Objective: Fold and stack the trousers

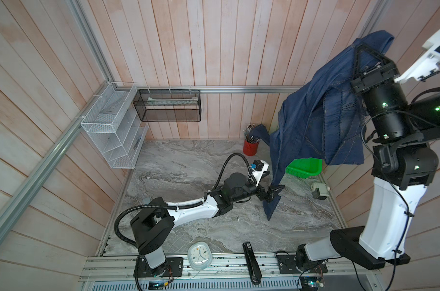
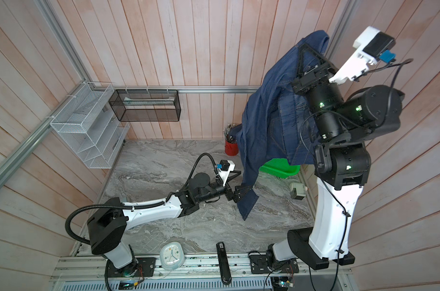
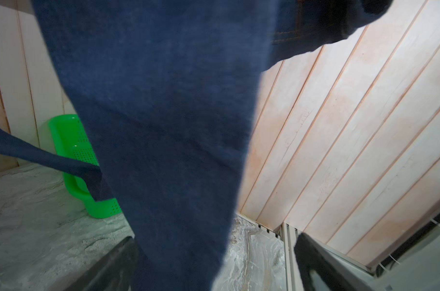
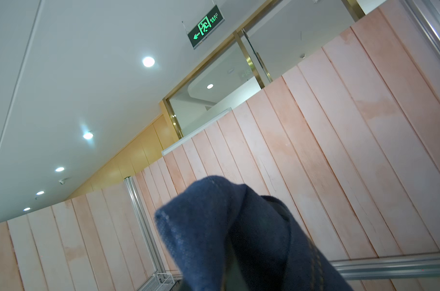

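Observation:
Dark blue denim trousers [image 1: 307, 116] hang in the air at the right, held high by my right gripper [image 1: 368, 60], which is shut on them. In the right wrist view, bunched denim [image 4: 258, 232] fills the bottom and hides the fingers. One trouser leg hangs down to my left gripper [image 2: 243, 191]; the other end reaches back toward the red cup. The left wrist view has the trouser leg [image 3: 171, 145] passing between the two spread fingers, blurred by motion. That gripper is open.
A green basket [image 1: 305, 167] sits behind the trousers. At the back is a red cup [image 1: 250, 147] with utensils. A small pale box [image 1: 320, 190] stands at the right edge. A clock [image 1: 199, 255] lies at the front. The marble tabletop [image 1: 181, 160] is clear at left.

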